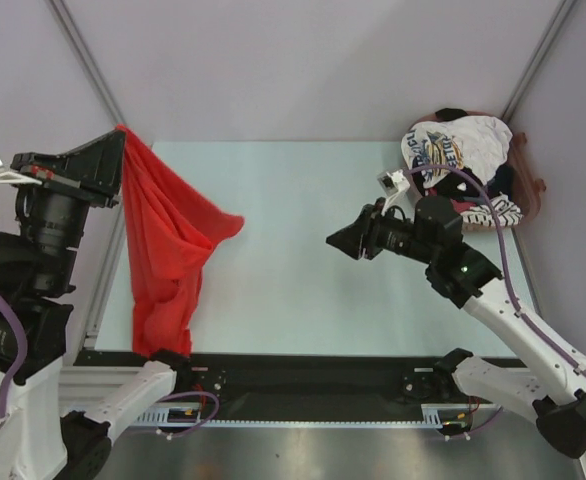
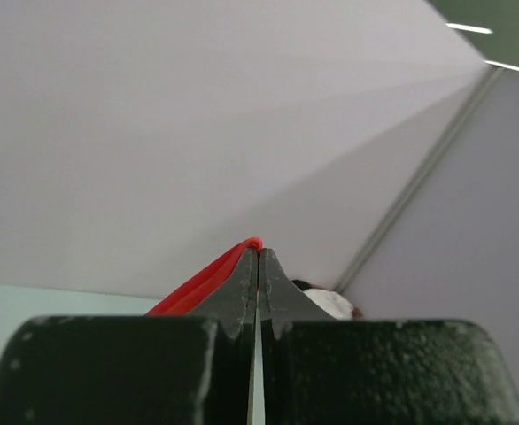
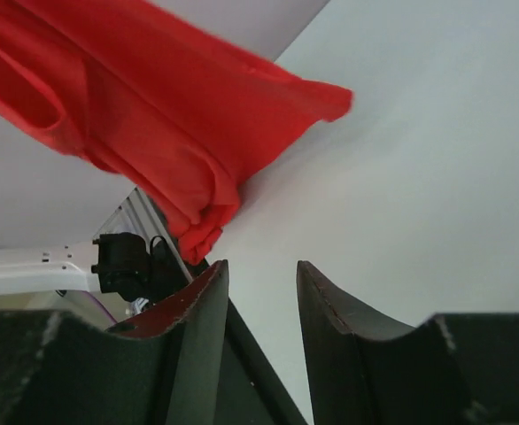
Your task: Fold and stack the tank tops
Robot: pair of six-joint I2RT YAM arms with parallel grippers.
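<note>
A red tank top [image 1: 168,260] hangs from my left gripper [image 1: 119,135], which is raised high at the left and shut on the cloth. In the left wrist view a red edge [image 2: 208,282] of it shows at the closed fingertips. Its lower part hangs over the left side of the table, and its shape is bunched. My right gripper [image 1: 345,246] is over the middle of the table. Its fingers stand apart in the right wrist view with nothing between them; the red cloth [image 3: 189,115] is beyond them, not touching.
A brown basket [image 1: 533,190] of mixed clothes [image 1: 463,150] stands at the back right. The white tabletop [image 1: 283,290] is otherwise bare in the middle. Walls close in at the back and sides.
</note>
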